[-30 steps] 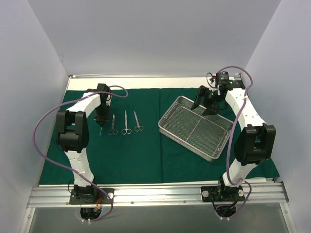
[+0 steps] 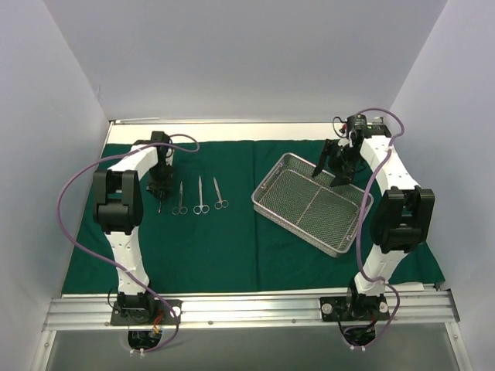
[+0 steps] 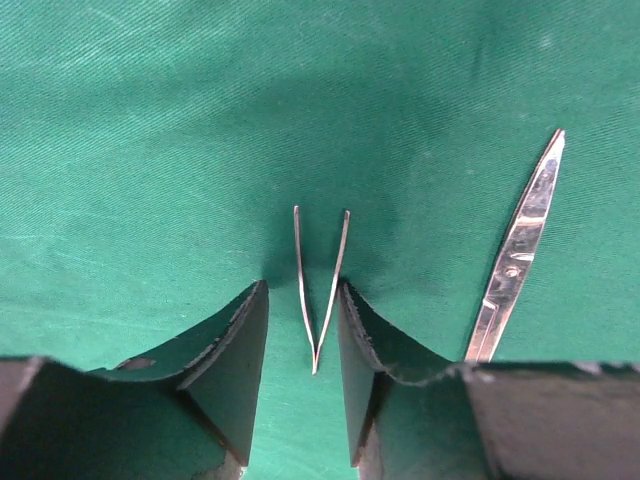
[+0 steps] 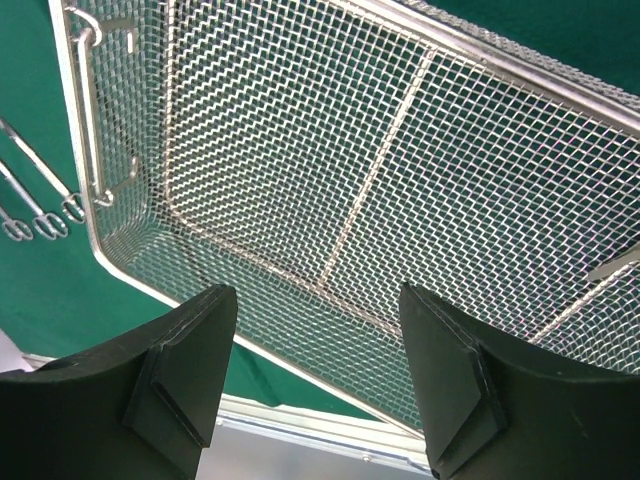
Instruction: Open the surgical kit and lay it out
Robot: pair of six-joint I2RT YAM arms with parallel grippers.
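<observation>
Slim metal tweezers (image 3: 316, 330) lie on the green cloth in the left wrist view, their two arms spread in a narrow V. My left gripper is part open, with a finger on either side of them; whether the right fingertip touches one arm I cannot tell. From the top, only the tweezers' end (image 2: 160, 207) shows below the left gripper (image 2: 159, 190). The mesh tray (image 2: 288, 225) stands on the right half of the cloth. Over its far side my right gripper (image 2: 328, 173) is open, nothing between its fingers; the tray's mesh shows beneath.
Three scissor-handled instruments lie in a row right of the tweezers: the nearest (image 2: 180, 201), a middle one (image 2: 201, 198) and a right one (image 2: 219, 195). A flat metal piece (image 4: 612, 265) shows in the tray at the edge of the right wrist view. The front cloth (image 2: 193, 255) is bare.
My left gripper has shifted very slightly left over the tweezers. The right gripper has moved a little to the right above the tray. The tray and the row of instruments stay put.
</observation>
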